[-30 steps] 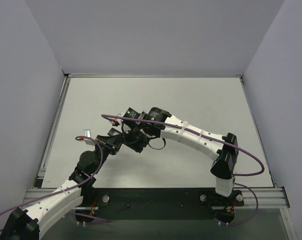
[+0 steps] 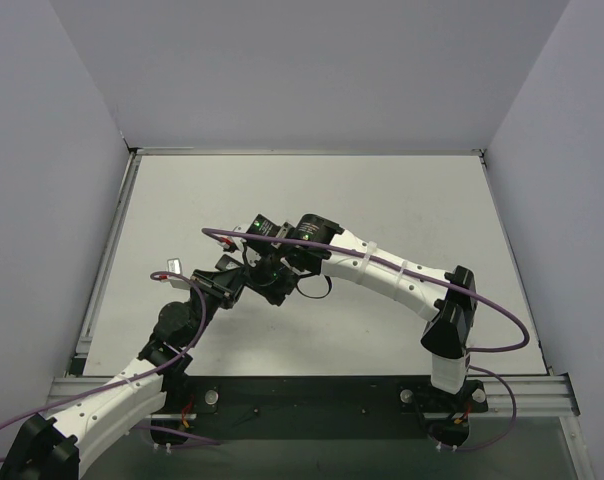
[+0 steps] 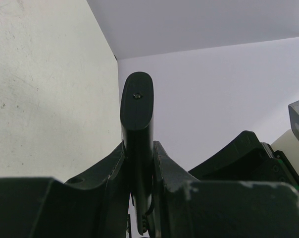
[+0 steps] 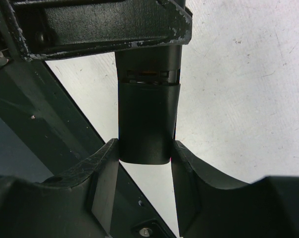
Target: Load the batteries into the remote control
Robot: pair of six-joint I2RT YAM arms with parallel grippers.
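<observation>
The two grippers meet over the left-middle of the table, left gripper (image 2: 227, 285) below and right gripper (image 2: 262, 270) beside it, largely hiding what they hold. In the left wrist view the black remote (image 3: 137, 119) stands upright, seen narrow, with my left gripper shut on it. In the right wrist view the same remote (image 4: 145, 124) shows its back, with a cover panel and a slot above it; my right gripper is shut on its lower end. No batteries are visible.
The white table (image 2: 382, 190) is otherwise clear, bordered by grey walls and metal rails. A dark front beam (image 2: 302, 405) runs along the near edge.
</observation>
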